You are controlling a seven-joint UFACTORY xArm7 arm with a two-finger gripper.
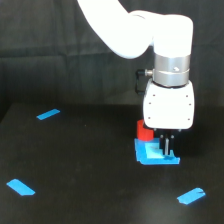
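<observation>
My white arm reaches down from the top, and its gripper (pixel 168 151) points straight down at the right of the camera view. The dark fingertips are low over a blue square (pixel 142 154) on the black table. A red object (pixel 145 131) stands at the back left of that square, partly covered by the white hand. A lighter blue patch shows around the fingertips. The fingers look close together, but whether anything lies between them is too small to tell.
Blue tape strips lie on the table: one at the back left (pixel 48 114), one at the front left (pixel 20 187) and one at the front right (pixel 191 196). The table's left and middle are clear. A dark curtain (pixel 60 50) hangs behind.
</observation>
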